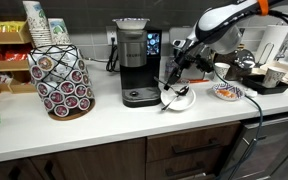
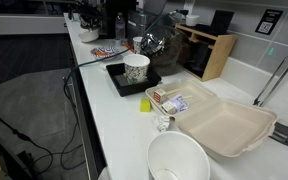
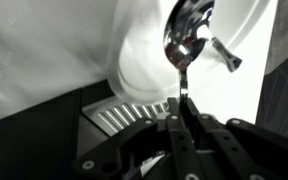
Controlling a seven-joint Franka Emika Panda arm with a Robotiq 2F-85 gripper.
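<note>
A shiny metal spoon [image 3: 188,32] extends from between the fingertips of my gripper, which is shut on its thin handle. Beneath the spoon in the wrist view is a white bowl [image 3: 136,62]. A small grey metallic piece [image 3: 225,56] also shows over the bowl's interior; what it belongs to is unclear. In exterior view 1 the white bowl [image 1: 188,100] is on the counter just right of the coffee machine, with my gripper [image 1: 173,76] above it. The spoon looks like a thin dark line there, slanting down across the bowl.
The black coffee machine [image 1: 141,62] stands close to the bowl's left. A pod carousel [image 1: 62,85] is farther left, and a patterned bowl [image 1: 227,91] lies to the right. The counter front [image 1: 114,122] is clear.
</note>
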